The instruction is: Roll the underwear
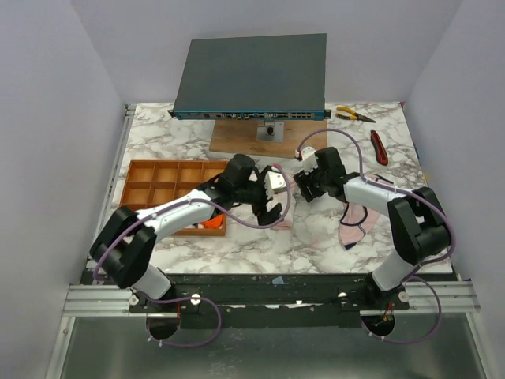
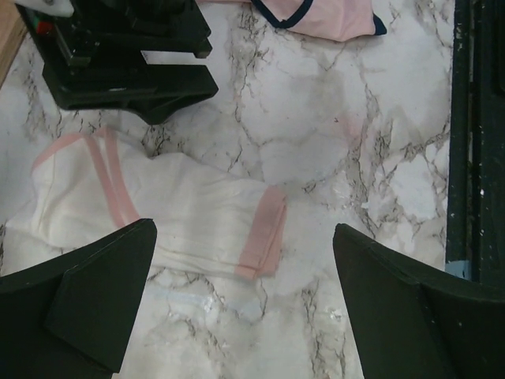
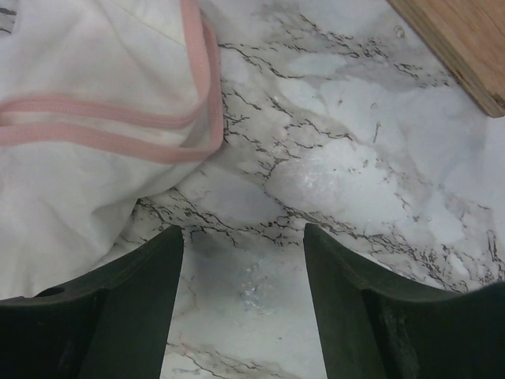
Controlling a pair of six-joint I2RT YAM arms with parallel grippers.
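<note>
The white underwear with pink bands [image 2: 181,201] lies folded into a narrow strip on the marble table. In the left wrist view it stretches from the left side to the middle, one banded end nearest. My left gripper is open above that end, nothing between its fingers, and in the top view it covers part of the cloth. My right gripper also stands open, over bare marble just beside the far part of the underwear. Its black fingers show in the left wrist view, close to the cloth's edge.
A wooden compartment box [image 1: 150,183] with an orange cloth [image 1: 211,222] stands at the left. Pink garments with dark trim [image 1: 359,225] lie at the right. A wooden board [image 1: 229,137] sits behind; pliers [image 1: 355,114] and a red knife [image 1: 379,148] lie back right.
</note>
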